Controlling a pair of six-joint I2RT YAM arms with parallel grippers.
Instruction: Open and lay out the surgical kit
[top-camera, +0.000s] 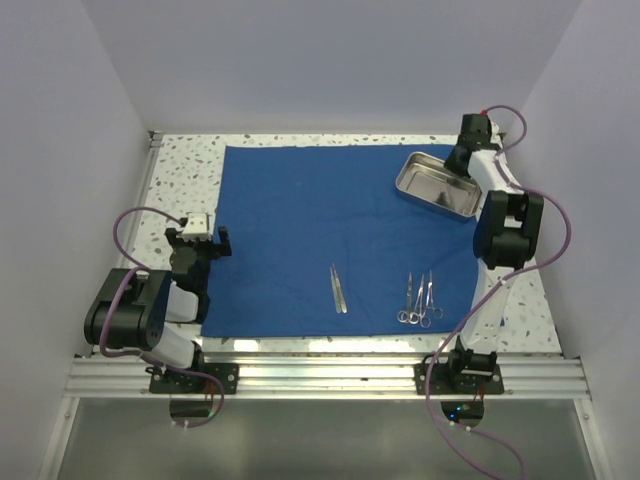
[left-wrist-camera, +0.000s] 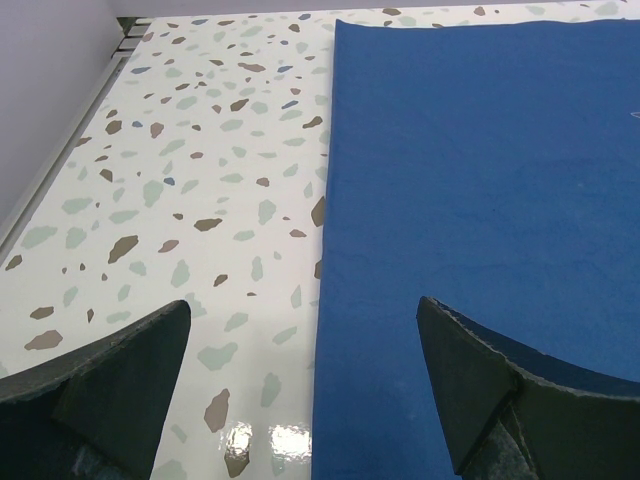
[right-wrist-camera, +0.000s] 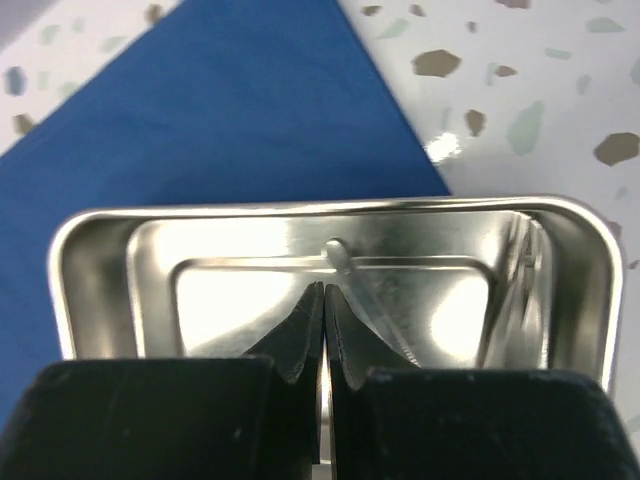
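Note:
The steel tray (top-camera: 420, 185) lies at the back right of the blue cloth (top-camera: 300, 220). In the right wrist view a slim metal instrument (right-wrist-camera: 365, 300) rests in it, with more metal pieces (right-wrist-camera: 515, 300) at its right end. My right gripper is over the tray, fingertips together; whether anything thin is between them is hidden. My left gripper (top-camera: 198, 236) stands open at the left edge of the cloth, empty. Two slim instruments (top-camera: 337, 288) lie front centre; several scissor-like instruments (top-camera: 421, 300) lie in a row at front right.
The speckled table (left-wrist-camera: 200, 160) shows around the cloth, with walls at back and sides. The cloth's left and middle back area is clear.

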